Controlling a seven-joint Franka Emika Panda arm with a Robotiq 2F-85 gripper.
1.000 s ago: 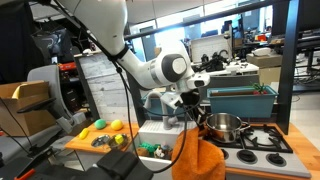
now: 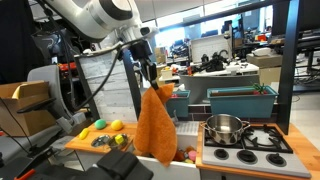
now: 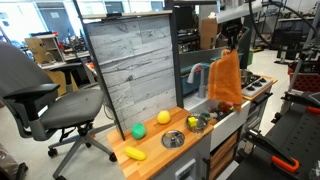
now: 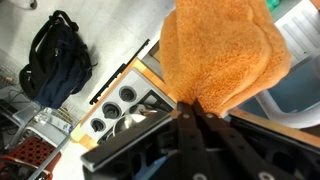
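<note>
An orange cloth (image 2: pixel 155 125) hangs from my gripper (image 2: pixel 153 87), its lower end over the front of the counter by the sink. In the wrist view the same orange cloth (image 4: pixel 220 50) runs up to the fingertips (image 4: pixel 190 108), which are shut on it. Exterior view 2 shows the cloth (image 3: pixel 224 78) draped down in front of the sink area. It hides part of the sink and what lies in it.
To the right, a steel pot (image 2: pixel 226 128) stands on the stove (image 2: pixel 250 150). A blue-grey box (image 2: pixel 242 104) sits behind it. Left of the sink, the counter (image 3: pixel 170 158) carries a yellow banana (image 3: pixel 135 153), metal bowls (image 3: pixel 173 139) and other toy food.
The arm has swung left and up, carrying the orange cloth off the stove's front left side. The cloth now hangs long in front of the sink, and the stove is uncovered.
</note>
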